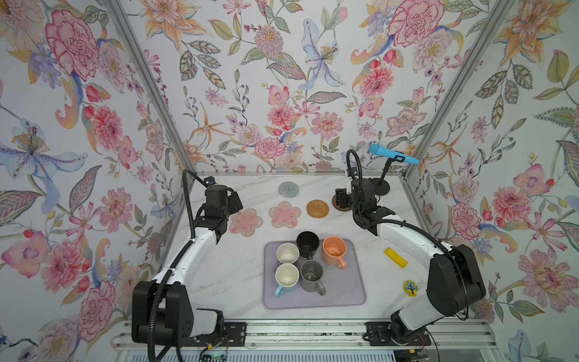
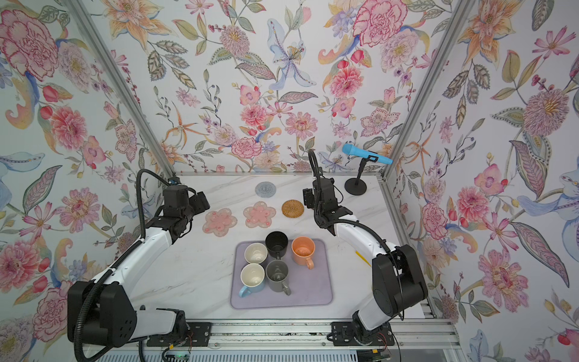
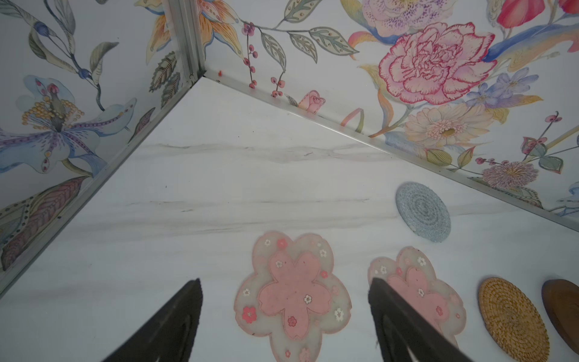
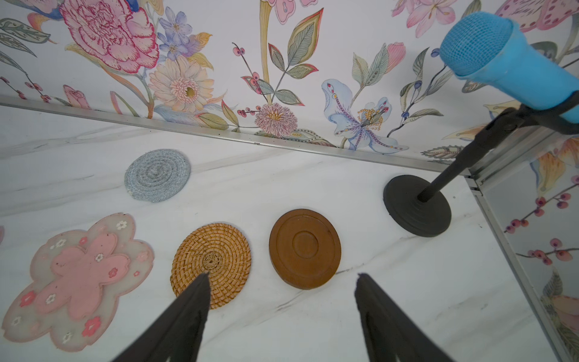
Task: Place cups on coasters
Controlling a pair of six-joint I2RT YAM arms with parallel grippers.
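Note:
Several cups stand upright on a lilac tray (image 1: pixel 349 294): a black cup (image 1: pixel 307 242), an orange cup (image 1: pixel 334 248), a grey cup (image 1: pixel 311 274), a blue-handled cup (image 1: pixel 287 277) and a cream cup (image 1: pixel 287 253). Behind lie bare coasters: a round grey one (image 4: pixel 158 175), two pink flower ones (image 3: pixel 295 295) (image 1: pixel 284 214), a woven one (image 4: pixel 212 264) and a brown one (image 4: pixel 304 248). My left gripper hovers open by the left flower coaster, empty. Likewise open and empty, my right gripper is above the table near the brown coaster.
At the back right a blue microphone (image 4: pixel 482 45) stands on a black base (image 4: pixel 417 205). A yellow block (image 1: pixel 395 257) and a yellow tree-pictured piece (image 1: pixel 410 287) lie right of the tray. Table left of the tray is clear.

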